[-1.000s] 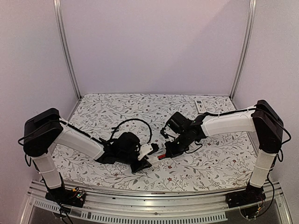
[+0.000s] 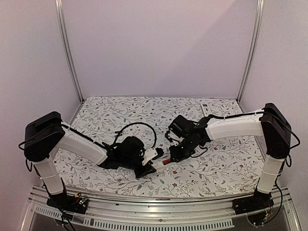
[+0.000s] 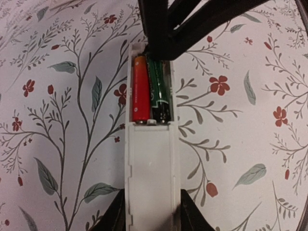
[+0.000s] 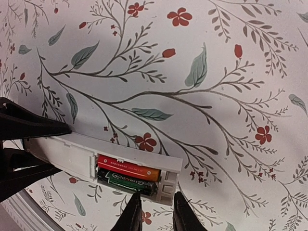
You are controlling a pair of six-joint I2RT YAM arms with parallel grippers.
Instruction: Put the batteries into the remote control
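Note:
The white remote control (image 3: 150, 168) is gripped between the fingers of my left gripper, its open battery bay facing up. Side by side in the bay lie a red-orange battery (image 4: 129, 168) and a dark green battery (image 4: 126, 182). In the left wrist view the green one leans slightly, and a black finger of my right arm hides its far end. My right gripper is part open, its fingertips apart, close to the green battery's end at the bay's edge. Whether both batteries sit fully down I cannot tell.
A white device with a small dark display (image 2: 206, 109) lies at the back right. The flowered tabletop (image 2: 125, 108) is otherwise clear. Both arms meet near the table's front middle, with little room between them.
In the top view my right gripper has shifted very slightly around the battery bay. The left arm and the remote control stay in place.

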